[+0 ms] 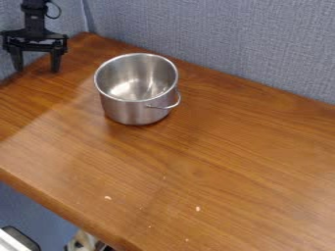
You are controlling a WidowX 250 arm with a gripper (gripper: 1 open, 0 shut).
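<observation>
My black gripper (34, 57) hangs at the top left corner of the camera view, over the left end of the wooden table, its two fingers spread open with nothing visible between them. To its right stands a steel pot (136, 89) with a wire handle, upright and apart from the gripper.
The wooden table (236, 167) is bare across its middle, right and front. A grey padded wall (242, 39) runs along the back. Some dark and light object (19, 239) shows at the bottom left, beyond the table edge.
</observation>
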